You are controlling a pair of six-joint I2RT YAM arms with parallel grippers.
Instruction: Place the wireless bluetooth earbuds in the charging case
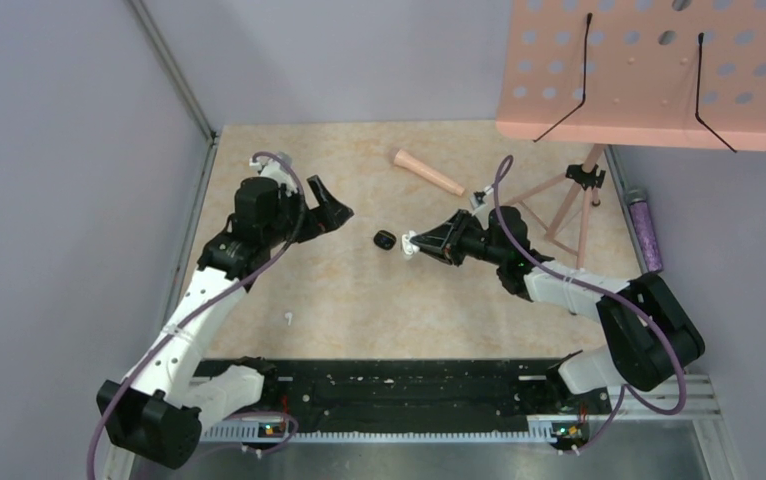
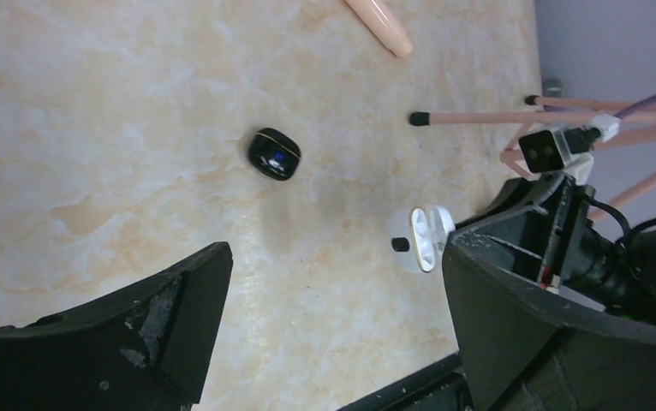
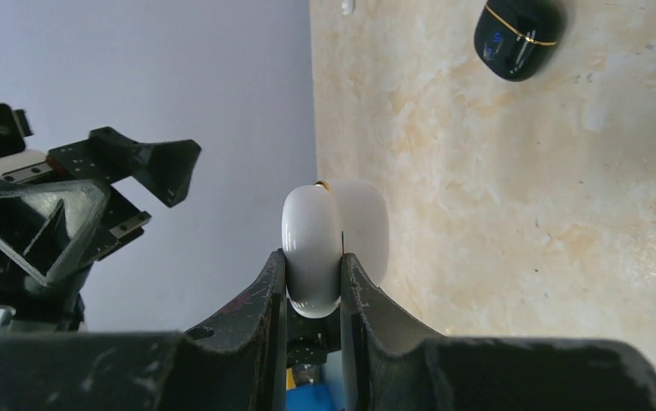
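My right gripper (image 1: 417, 243) is shut on a white charging case (image 1: 409, 243), held right of a black rounded object (image 1: 383, 240) on the mat. The left wrist view shows the case (image 2: 406, 248) with its lid raised; how full it is I cannot tell. In the right wrist view a white rounded end of it (image 3: 312, 248) sits between the fingertips. My left gripper (image 1: 334, 205) stands open and empty at upper left of the black object (image 2: 273, 154). A small white earbud (image 1: 288, 318) lies at the lower left of the mat, and another is seen small in the right wrist view (image 3: 348, 6).
A pink cylinder (image 1: 429, 172) lies at the back. A pink tripod stand (image 1: 587, 205) stands on the right under a perforated pink panel (image 1: 639, 75). The left and front parts of the mat (image 1: 359, 310) are mostly clear.
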